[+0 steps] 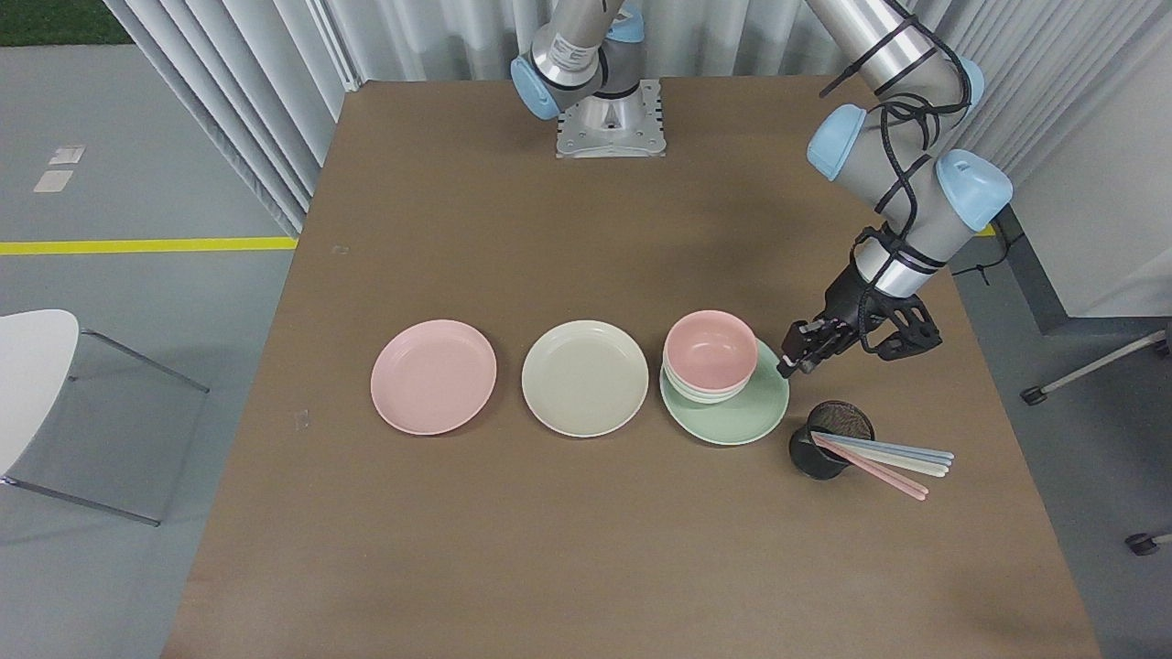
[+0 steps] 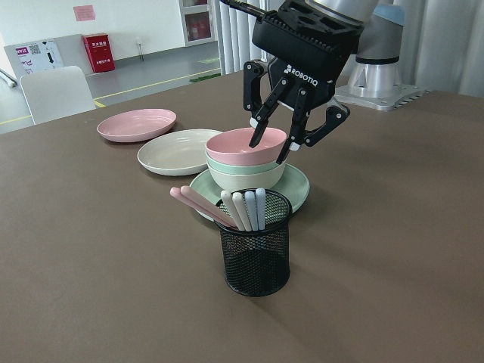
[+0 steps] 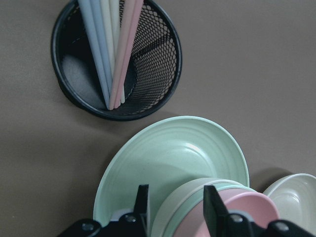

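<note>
A stack of bowls, pink (image 1: 710,347) on mint and cream, sits on the green plate (image 1: 753,410), beside a cream plate (image 1: 584,378) and a pink plate (image 1: 433,377). My gripper (image 2: 268,151) is open just above the pink bowl's right side, its fingers apart, with nothing seen held. In the wrist view the stack (image 3: 247,207) is at the bottom, partly hidden by my fingers.
A black mesh cup (image 2: 255,261) with pink, white and blue chopsticks (image 1: 884,454) stands in front of the green plate. Bare table (image 1: 582,549) spans the front. My arm's base (image 1: 610,137) is at the back.
</note>
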